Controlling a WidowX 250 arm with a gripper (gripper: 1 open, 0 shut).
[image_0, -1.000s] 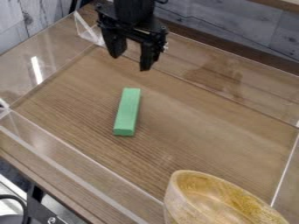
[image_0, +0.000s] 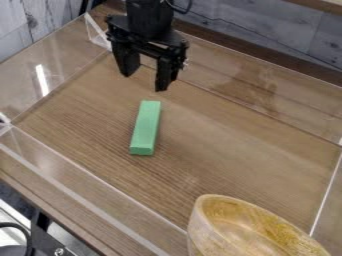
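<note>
A long green block (image_0: 146, 128) lies on the wooden surface a little left of the middle. Above and behind it, near the top of the view, my black gripper (image_0: 148, 68) hangs open, with its fingers apart on either side and nothing visible between them. The block is clear of the fingers.
A large yellow bowl or container (image_0: 254, 228) sits at the bottom right, cut off by the frame's edge. The wooden surface (image_0: 247, 130) is bare to the right of the block and to its left. Cables show at the bottom left.
My gripper has shifted slightly left and closer to the block. The green block and the yellow container have stayed where they were.
</note>
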